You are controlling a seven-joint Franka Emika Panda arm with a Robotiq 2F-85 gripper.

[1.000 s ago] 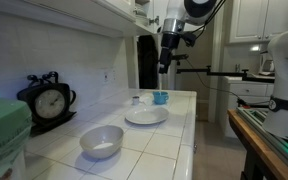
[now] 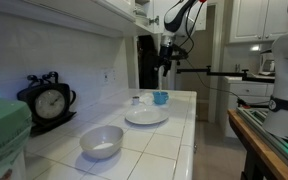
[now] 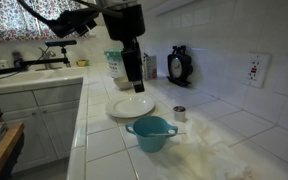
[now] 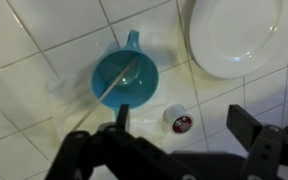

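Note:
A teal pot (image 4: pixel 127 78) with side handles stands on the white tiled counter, and a light wooden stick (image 4: pixel 96 105) leans across its rim. Beside it is a small jar (image 4: pixel 179 119) with a red-brown content or label. A white plate (image 4: pixel 232 35) lies to one side, seen in exterior view 2 as the white plate (image 3: pixel 131 106) behind the pot. My gripper hangs above the counter, its fingers (image 4: pixel 122 150) wide apart and nothing between them. In exterior view 2 the gripper (image 3: pixel 139 75) is above the pot's level, not touching it.
A grey-white bowl (image 2: pixel 101 142) and a black clock (image 2: pixel 51 104) stand nearer the other end of the counter. Something crumpled and white lies beside the pot. White upper cabinets (image 2: pixel 104 15) overhang the counter along the wall.
The arm and gripper have moved away from exterior view 1's camera, toward the pot's end of the counter. The objects on the counter look unmoved.

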